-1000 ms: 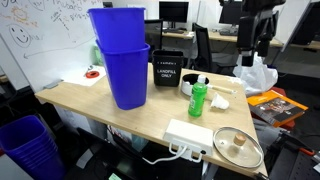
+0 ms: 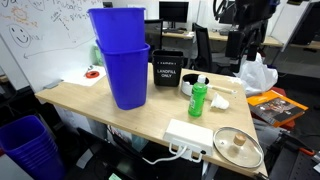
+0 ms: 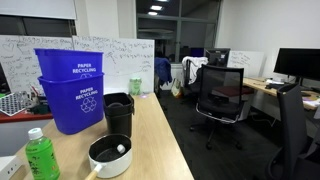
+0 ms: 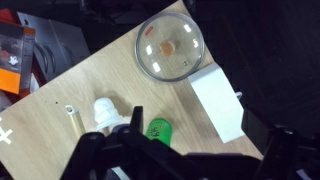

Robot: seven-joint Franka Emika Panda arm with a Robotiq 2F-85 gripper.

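Note:
My gripper (image 2: 243,50) hangs high above the right part of the table, open and holding nothing. In the wrist view the gripper points down over the tabletop, its dark fingers spread wide. A clear round lid with a brown knob (image 2: 239,148) lies at the near right of the table. Beside it is a long white box (image 2: 188,139) with a cable. The green bottle (image 2: 197,100) stands upright behind the box. A white pot (image 3: 109,155) with a light wooden handle sits farther back, and a small white object (image 4: 106,112) lies near the bottle.
Stacked blue recycling bins (image 2: 126,75) stand on the table's left half, with a black landfill bin (image 2: 168,70) behind. An orange-covered item (image 2: 275,107) and a white bag (image 2: 257,75) are at the right. Bare tabletop (image 2: 85,97) shows at the left.
My gripper has shifted slightly to the left and down in exterior view 1, staying high above the table. The objects on the table have not moved.

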